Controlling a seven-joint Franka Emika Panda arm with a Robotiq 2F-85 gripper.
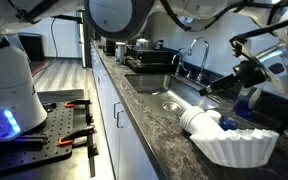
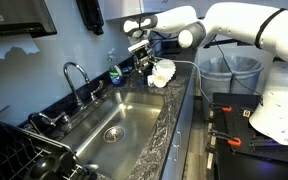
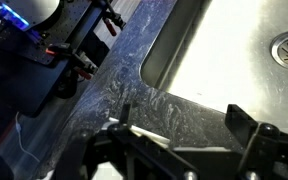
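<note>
A white scalloped basket (image 1: pixel 234 149) stands at the near end of the dark counter, with stacked white dishes (image 1: pixel 198 120) at its left side and something blue (image 1: pixel 227 123) behind its rim. My gripper is open in the wrist view; its dark fingers (image 3: pixel 126 114) stand wide apart, with only counter and a pale edge below showing between them. Exterior view 1 has the gripper above the basket and dishes, touching neither as far as I can see. From the other side, the basket (image 2: pixel 163 73) appears just beside the arm.
Beyond the basket lies an empty steel sink (image 2: pixel 114 135) with a tall faucet (image 2: pixel 76 78). A dish rack (image 2: pixel 34 155) occupies the counter's far end. Bare counter (image 1: pixel 149 112) runs along the sink's front edge.
</note>
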